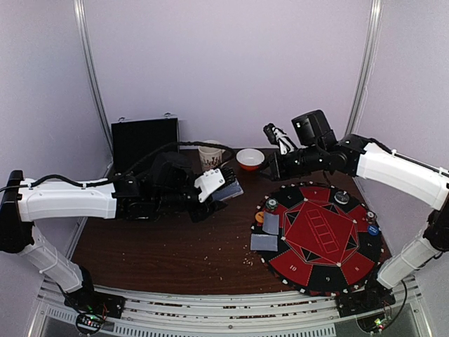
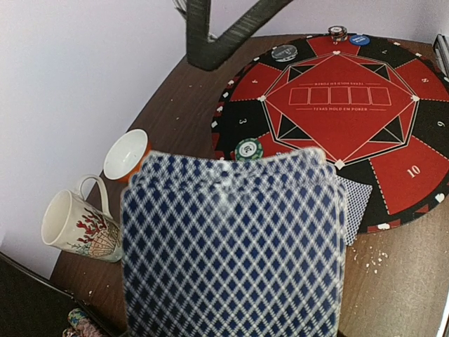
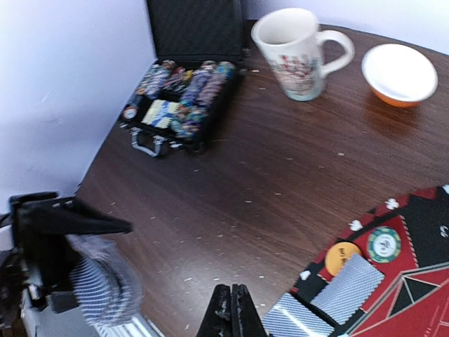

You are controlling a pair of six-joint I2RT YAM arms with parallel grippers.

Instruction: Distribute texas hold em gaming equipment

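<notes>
A fanned deck of blue-patterned cards point(image 2: 231, 246) fills the lower middle of the left wrist view, held in my shut left gripper point(image 1: 223, 195). In the right wrist view that left gripper and its deck point(image 3: 105, 284) look blurred at the left edge. My right gripper is shut, nothing showing between its fingers; from above, the right gripper point(image 1: 269, 168) hangs near the bowl, apart from the deck. Two face-down cards lie at the round red-and-black poker mat's point(image 1: 316, 274) left edge: one card point(image 1: 271, 223) on the mat, another card point(image 1: 264, 242) partly off it.
An orange chip point(image 3: 341, 257) and a green chip point(image 3: 384, 243) lie by the cards. A mug point(image 3: 295, 63), a bowl point(image 3: 399, 72) and an open chip case point(image 3: 175, 105) stand at the back. Bare wood point(image 1: 161, 260) fills the front left.
</notes>
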